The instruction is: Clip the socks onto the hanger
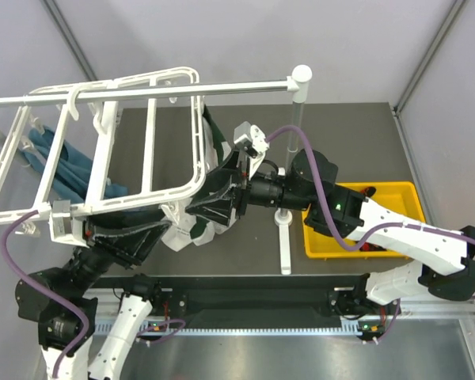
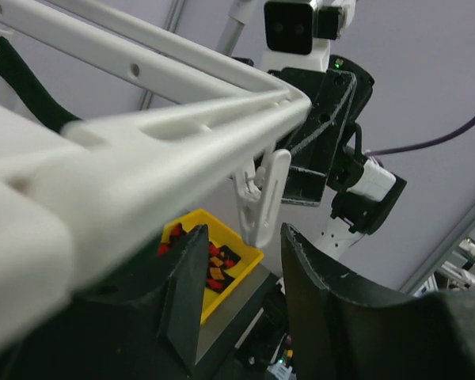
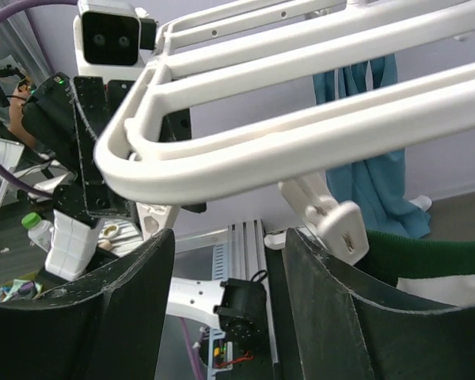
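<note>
The white hanger (image 1: 149, 142) hangs from a metal rod. Blue socks (image 1: 79, 170) hang on its left side and also show as teal cloth (image 3: 372, 150) in the right wrist view. Under the right front corner hangs a green and white sock (image 1: 198, 229), its green part (image 3: 416, 257) beside my right finger. My right gripper is open below the frame, a white clip (image 3: 332, 222) just above one finger. My left gripper is open too, under the front bar; a clip (image 2: 261, 198) appears beyond its gap. Any contact with the clips cannot be judged.
A yellow bin (image 1: 364, 247) with red and dark items stands at the right. The rod's upright stand (image 1: 285, 241) rises behind my right arm. Both grippers work close together under the hanger's front bar.
</note>
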